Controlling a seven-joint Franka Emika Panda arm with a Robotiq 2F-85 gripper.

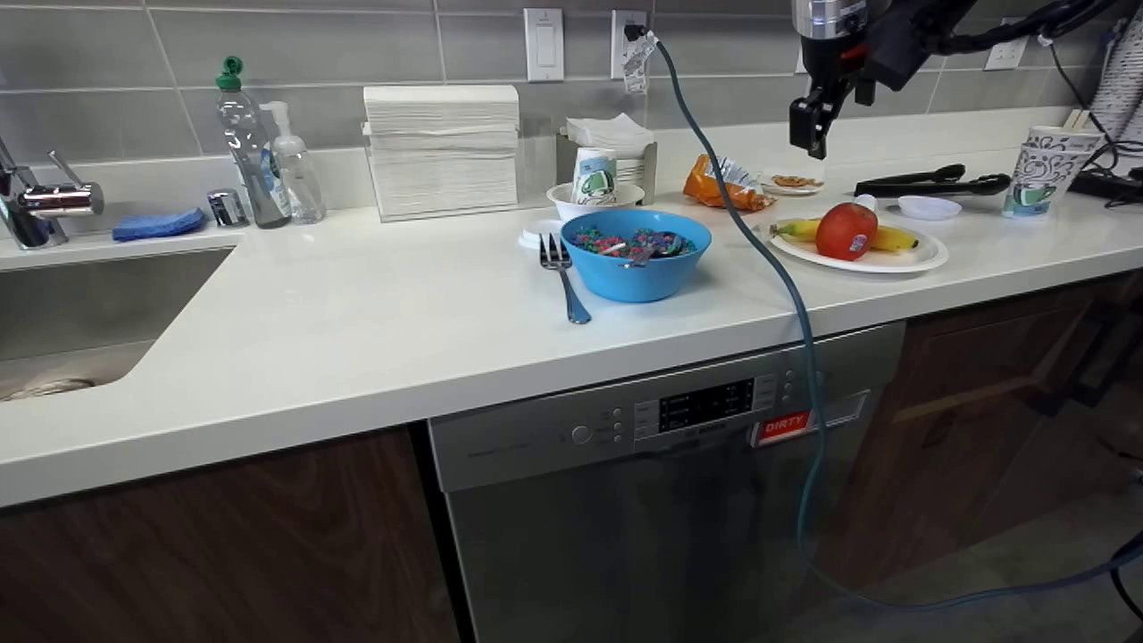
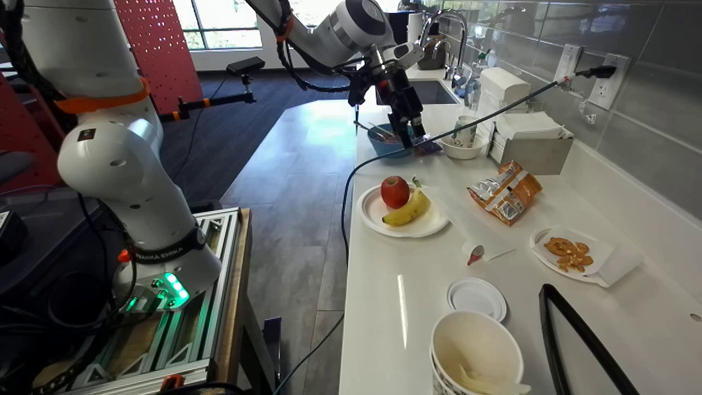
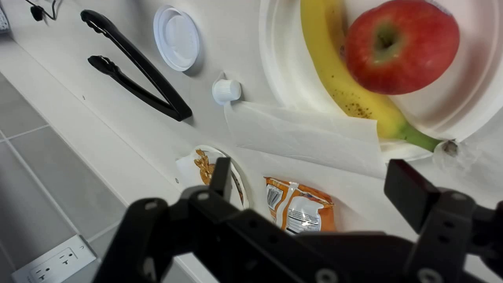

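Note:
My gripper is open, its two black fingers wide apart with nothing between them. It hangs well above the counter in exterior view 1, over the orange snack bag (image 3: 301,207) and the plate area. A red apple (image 3: 401,47) rests against a yellow banana (image 3: 330,61) on a white plate (image 1: 930,257). The snack bag lies on the counter beyond the plate. A small plate of brown snacks (image 2: 569,253) is partly hidden by a finger in the wrist view. Farther left in exterior view 1 stands a blue bowl (image 1: 632,280) of colourful wrapped pieces, with a fork (image 1: 571,284) beside it.
A blue cable (image 1: 788,284) runs from the wall outlet across the counter and down its front. Black tongs (image 3: 141,70), a white lid (image 3: 177,37) and a patterned cup (image 1: 1045,171) occupy the right end. Bare counter stretches between the sink (image 1: 96,311) and the bowl.

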